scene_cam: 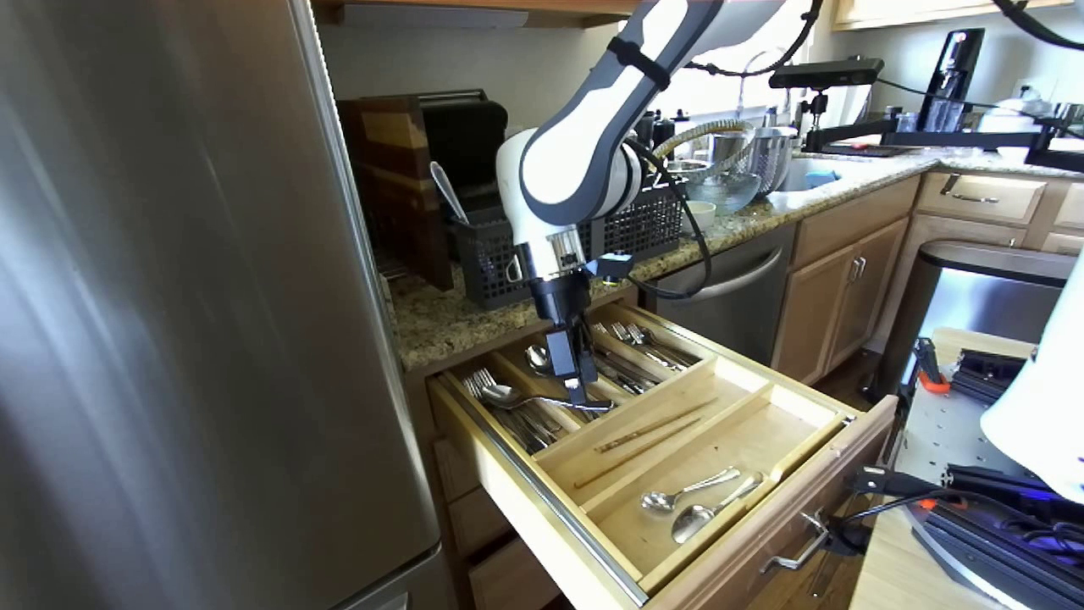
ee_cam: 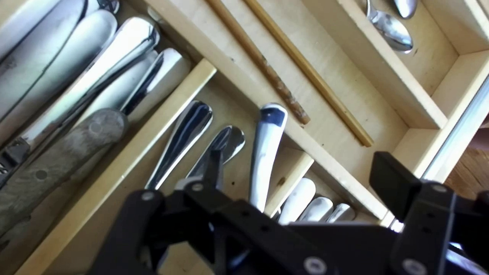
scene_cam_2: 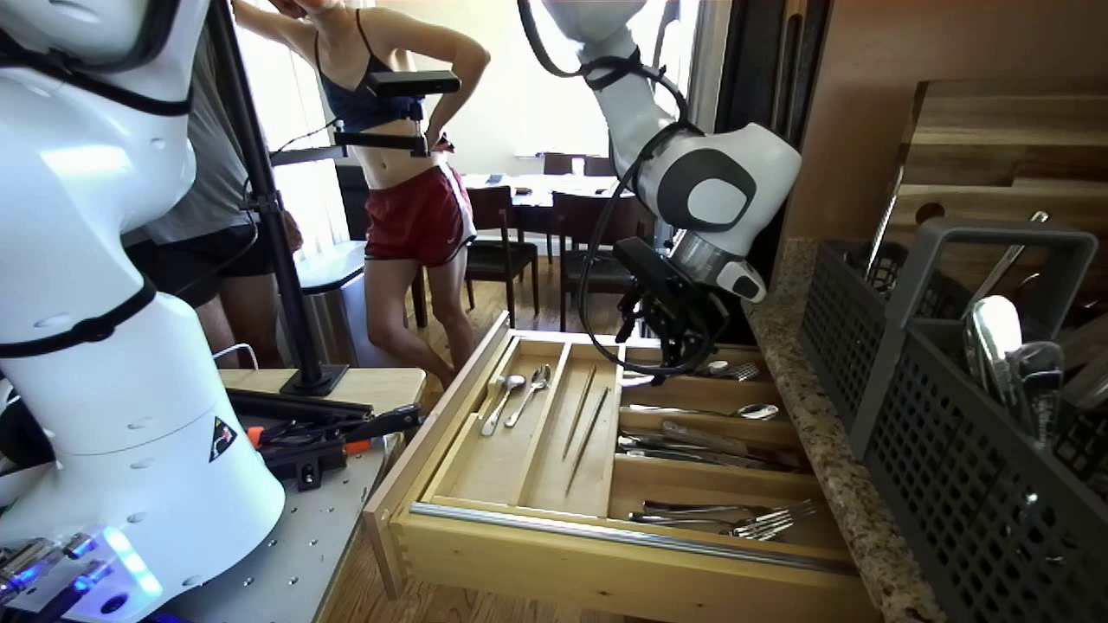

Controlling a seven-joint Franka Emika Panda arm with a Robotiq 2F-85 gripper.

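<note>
My gripper (scene_cam: pixel 579 386) points down into the open cutlery drawer, over its rear compartments. In the wrist view the gripper stands open, its two fingers wide apart. Between and just beyond them shows the shiny handle of a spoon (ee_cam: pixel 268 149), which lies tilted over a divider. In exterior view 1 this spoon (scene_cam: pixel 554 401) crosses from the compartment of forks (scene_cam: pixel 479 385), right by the fingertips; contact cannot be made out. Other spoon handles (ee_cam: pixel 185 135) lie in the compartment under the left finger. The gripper's body hides much of the cutlery below.
Two wooden chopsticks (scene_cam: pixel 640 435) occupy a middle tray. Two spoons (scene_cam: pixel 693 522) lie in the front tray, which has free room. Knives (scene_cam_2: pixel 706 446) fill another rear compartment. Wooden dividers (ee_cam: pixel 123 169) edge the compartments. A grey basket (scene_cam_2: pixel 956 415) stands on the counter behind the drawer.
</note>
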